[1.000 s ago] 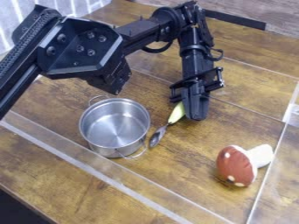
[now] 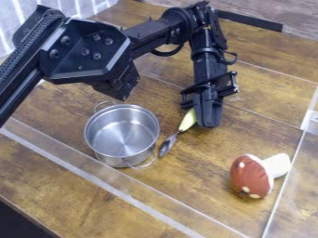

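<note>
My black gripper [image 2: 206, 104] points down at the upper middle of the table, low over a pale yellow-green object [image 2: 188, 121] that is partly hidden behind it. A metal spoon [image 2: 169, 145] lies just below that object, next to a steel pot [image 2: 122, 135] with wire handles. The fingertips are mostly hidden, so whether anything is between them cannot be seen. A toy mushroom [image 2: 255, 175] with a red spotted cap and white stem lies at the lower right.
The wooden table [image 2: 87, 195] has clear strips across it and free room at the front and right. A pale wooden board or wall runs along the back right.
</note>
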